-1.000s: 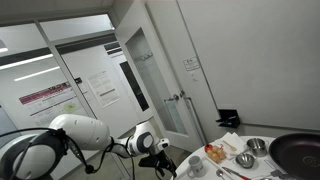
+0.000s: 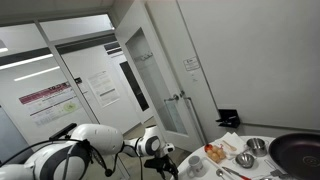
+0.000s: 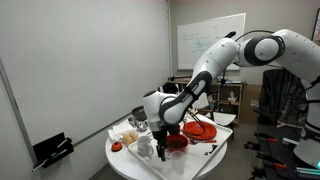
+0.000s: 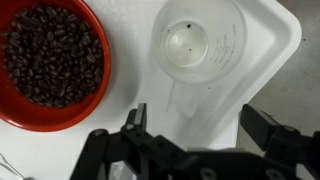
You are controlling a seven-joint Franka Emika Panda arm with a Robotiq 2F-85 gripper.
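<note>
In the wrist view, a clear measuring cup (image 4: 198, 42) stands upright on a white tray (image 4: 275, 62), its handle pointing toward my gripper. My fingers are open, one finger on each side of the handle's line, and the gap between them is empty. Left of the cup sits a red bowl (image 4: 92, 108) filled with dark coffee beans (image 4: 52, 62). Exterior view 2 has the gripper (image 3: 161, 146) low over the table, near the red bowl (image 3: 178, 143) and a clear cup (image 3: 178, 159).
Exterior view 1 shows a dark pan (image 2: 298, 153), small metal bowls (image 2: 256, 146) and utensils to the right. A red plate (image 3: 202, 130) lies behind the red bowl. A tomato (image 3: 116, 147) rests at the table's left edge. Bare floor shows beyond the tray's rim.
The arm has come down slightly, and the gripper has shifted a little right and lower in exterior view 1. The tabletop objects look unmoved.
</note>
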